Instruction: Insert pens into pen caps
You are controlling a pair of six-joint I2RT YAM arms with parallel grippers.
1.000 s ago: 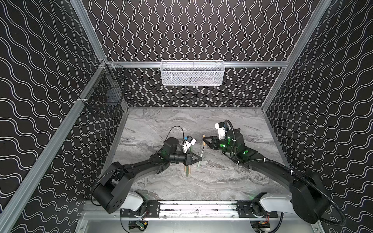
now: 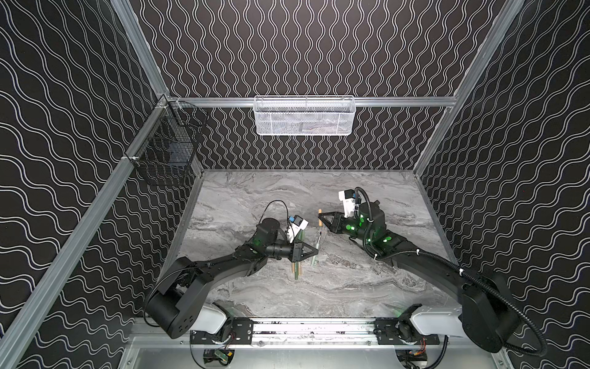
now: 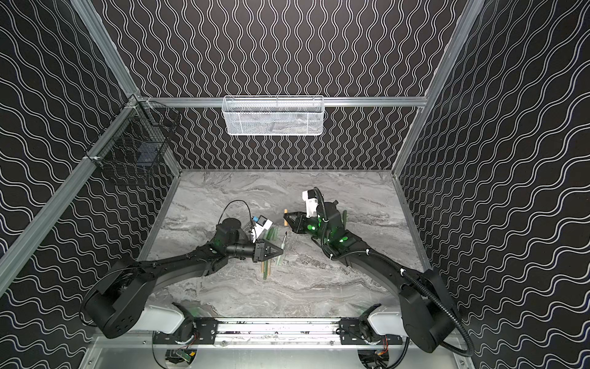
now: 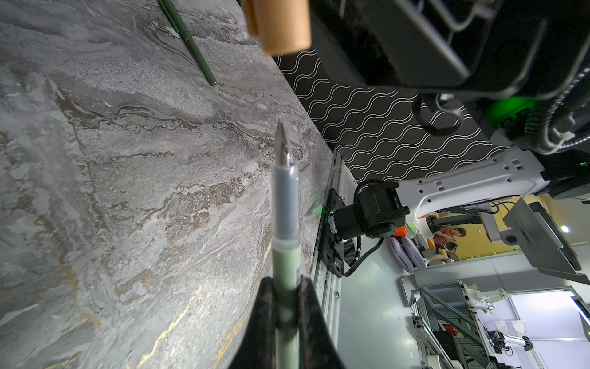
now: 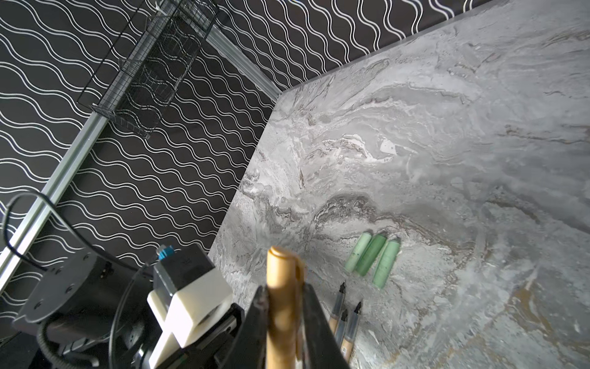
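In the left wrist view a light green pen [image 4: 285, 264] stands with its metal tip upward, and my left gripper is shut on its barrel. An orange cap [image 4: 282, 24] is above the tip and slightly to its side, apart from it in this view. My right gripper is shut on that cap, whose upper end shows in the right wrist view. From the top left view, the cap is beyond the pen's tip, roughly in line with it. The cap's mouth is hard to make out.
Several green caps [image 5: 370, 255] lie on the marble table beside several uncapped pens [image 5: 350, 332]. A dark green piece [image 4: 187, 43] lies apart. A white mesh basket [image 2: 304, 117] hangs at the back. The far table surface [image 2: 245, 190] is clear.
My right gripper, with the orange cap, has shifted slightly left and toward the back. The left gripper and its pen have barely moved.
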